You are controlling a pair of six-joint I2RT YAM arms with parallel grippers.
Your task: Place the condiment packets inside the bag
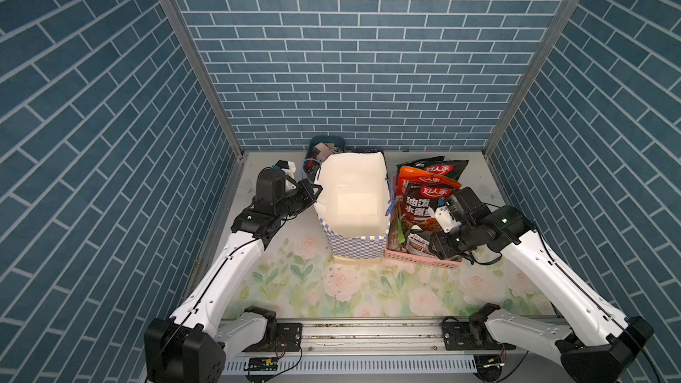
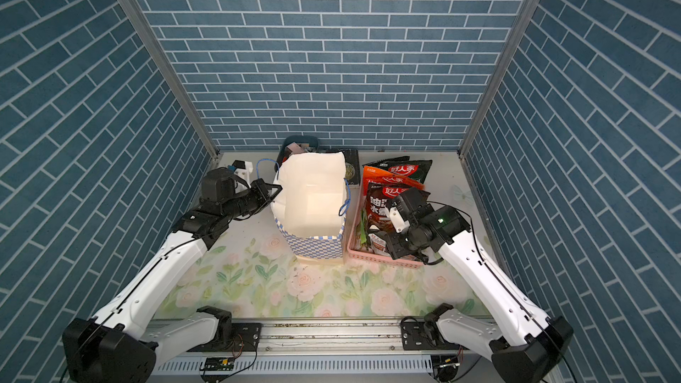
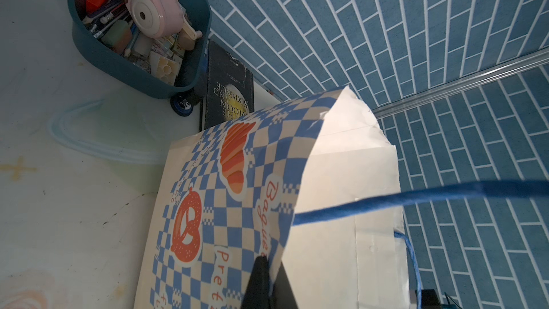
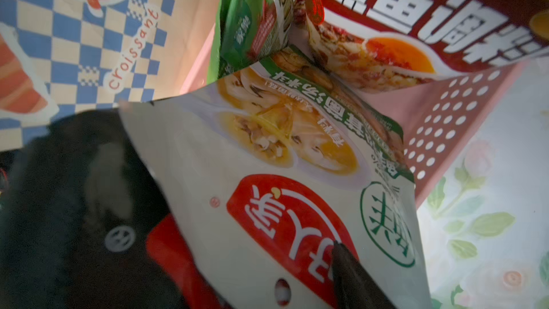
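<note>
The paper bag (image 1: 354, 202), blue-checked outside and white inside, stands wide open mid-table. My left gripper (image 1: 318, 189) is shut on its left rim; in the left wrist view, the paper edge runs between the fingers. My right gripper (image 1: 435, 244) is over the front of the pink basket (image 1: 425, 260). There, a white packet (image 4: 274, 194) with soup pictures slants up close to the right wrist camera. One dark finger (image 4: 350, 277) lies over its face, off to one side; the other finger is hidden. A dark packet (image 4: 97, 194) fills the lower left.
More packets stand in the basket, among them a red-and-brown one (image 1: 425, 202) and a green one (image 4: 257, 17). Behind the bag are a teal bin (image 3: 137, 77) of small items and a black book (image 3: 226, 88). The table front is clear.
</note>
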